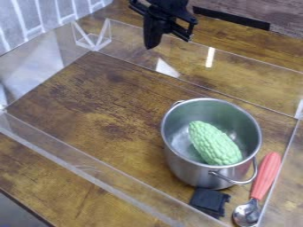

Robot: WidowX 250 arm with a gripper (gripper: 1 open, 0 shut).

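Note:
My black gripper [153,35] hangs at the top centre of the camera view, high over the back of the wooden table and well away from the pot; its fingers look shut, with nothing visible between them. A steel pot [183,164] stands at the front right, holding a pale green bitter melon [211,142], which lies inside it.
A red-handled scoop [267,173] lies right of the pot, and a small black object [208,202] sits in front of it. A clear low barrier [59,151] borders the work area. The left and middle of the table are bare.

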